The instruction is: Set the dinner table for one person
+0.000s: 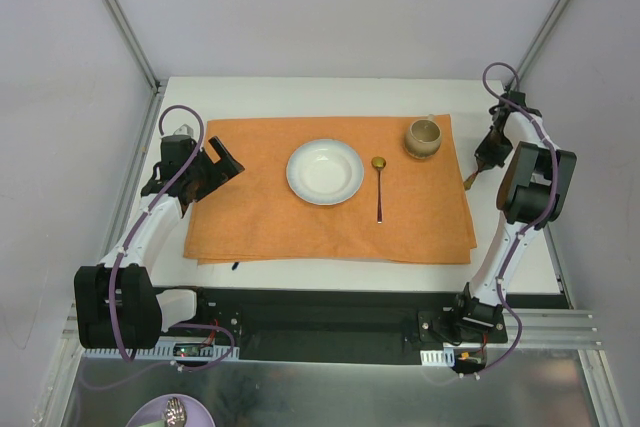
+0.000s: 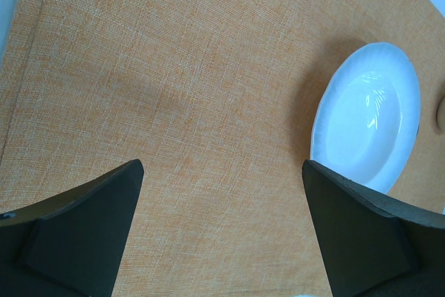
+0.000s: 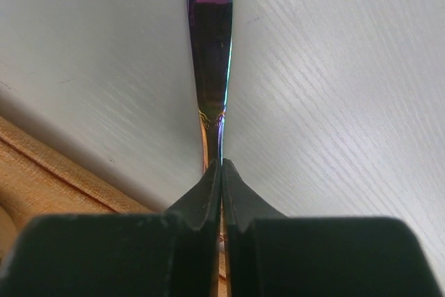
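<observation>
An orange placemat (image 1: 260,217) covers the table, holding a white plate (image 1: 325,171), a spoon (image 1: 379,187) to its right and a beige mug (image 1: 423,136). My left gripper (image 1: 225,159) hangs open over the mat's left side; the plate (image 2: 365,116) shows beyond its fingers. My right gripper is shut at the white strip right of the mat, over a shiny piece of cutlery (image 3: 212,53) lying lengthwise beneath its fingertips. Whether anything thin is between them cannot be made out.
A purple bowl (image 1: 150,411) with metal items sits below the table at bottom left. The mat's left and lower middle are clear. White table (image 1: 300,97) shows along the back.
</observation>
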